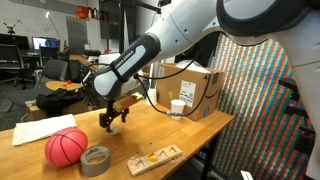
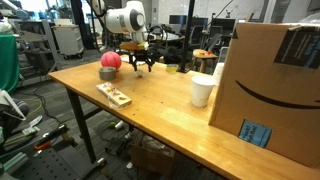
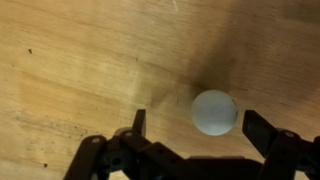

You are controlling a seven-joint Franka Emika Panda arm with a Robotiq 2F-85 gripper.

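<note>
A small, round white object (image 3: 214, 112) rests on the wooden table, showing between my fingertips in the wrist view and nearer the right one. My gripper is open above it, pointing down. Exterior view 1 has the gripper (image 1: 112, 121) low over the tabletop, with the white object (image 1: 115, 129) just beneath it. Whether a finger touches the object, I cannot tell.
Near the gripper are a red ball (image 1: 66, 147) and a grey tape roll (image 1: 95, 161). A wooden tray (image 1: 154, 160) with small items lies toward the front edge. A white cup (image 2: 203, 90) and a large cardboard box (image 2: 270, 85) stand farther along the table.
</note>
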